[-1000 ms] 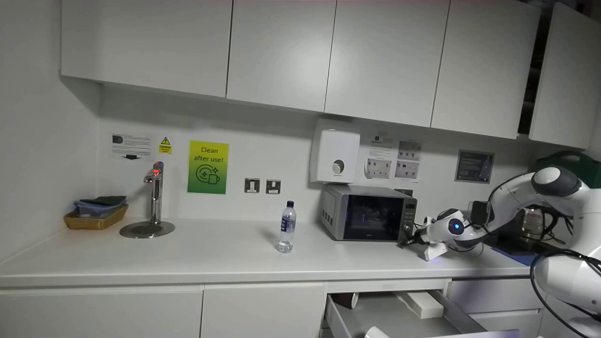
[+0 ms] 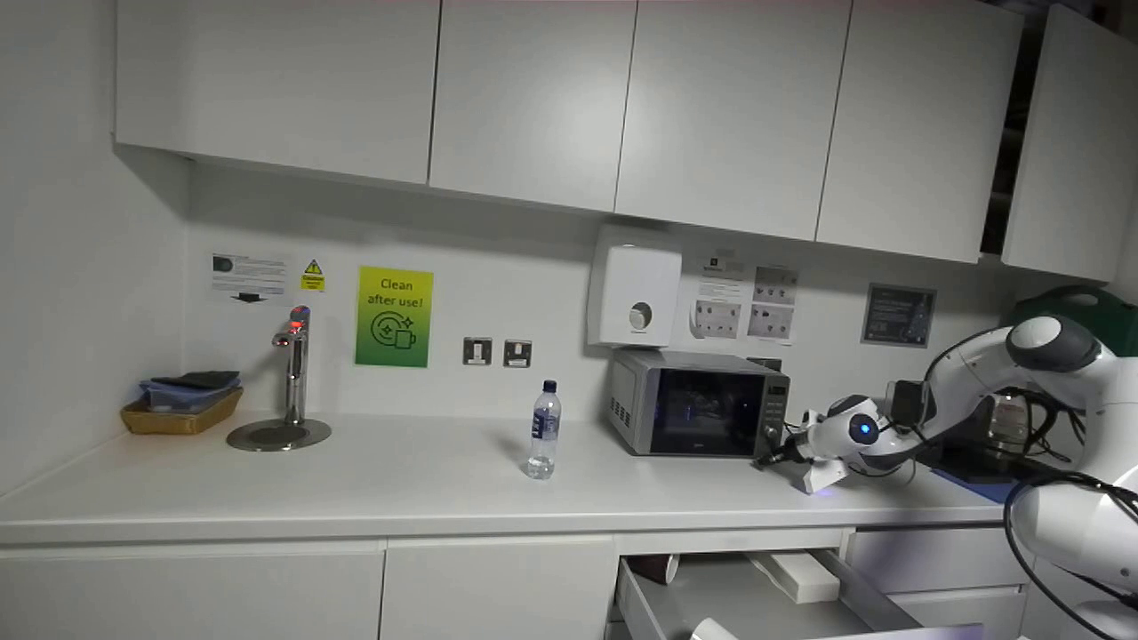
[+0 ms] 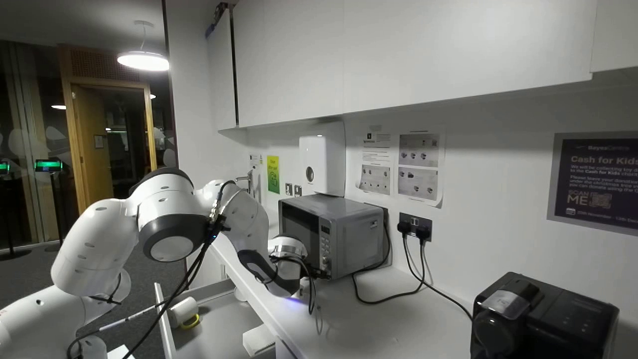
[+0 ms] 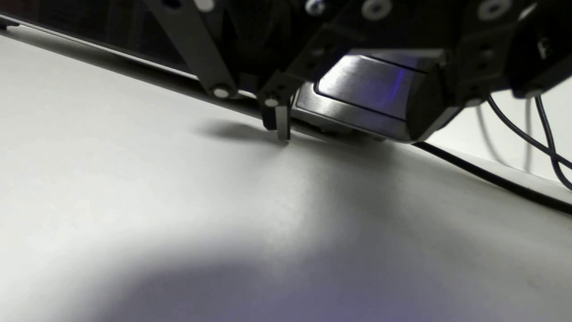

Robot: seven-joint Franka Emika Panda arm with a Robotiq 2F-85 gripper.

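A silver and black microwave stands on the counter against the back wall, its door shut. In the wrist view my gripper is open, low over the counter and close to the microwave's lower right front. A metallic button panel on the microwave shows between the two spread fingers. Whether the fingers touch the microwave, I cannot tell. Exterior view 1 places the gripper beside the microwave's control side. A clear water bottle with a dark cap stands upright to the left of the microwave.
Below the counter, a drawer is pulled out, holding cups and a white box. Cables trail behind the microwave, and a black coffee machine stands nearby. A tap is far left. Most of the left counter is clear.
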